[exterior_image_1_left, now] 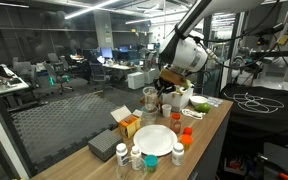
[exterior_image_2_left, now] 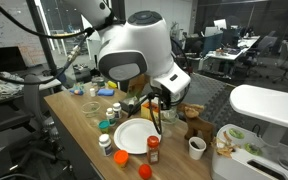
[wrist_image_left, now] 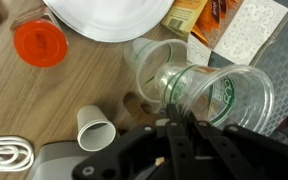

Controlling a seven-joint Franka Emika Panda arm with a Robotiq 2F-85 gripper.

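My gripper is shut on the wall of a clear cup [wrist_image_left: 246,92], which is tilted in the wrist view. Behind it, lower down, a second clear container [wrist_image_left: 149,62] shows through and beside the held cup. Whether the two touch, I cannot tell. From the side, the held cup [exterior_image_1_left: 150,95] is above the table near the orange box, with the gripper [exterior_image_1_left: 162,88] to its right. In exterior view 2 the arm covers much of this spot.
A white plate [exterior_image_1_left: 157,140] lies close by on the wooden table. Around it are an orange box [exterior_image_1_left: 128,128], a dark box [exterior_image_1_left: 104,146], several small bottles, a red-lidded jar [wrist_image_left: 40,42] and a white cup [wrist_image_left: 95,128]. A brown object [wrist_image_left: 139,110] lies beside the containers.
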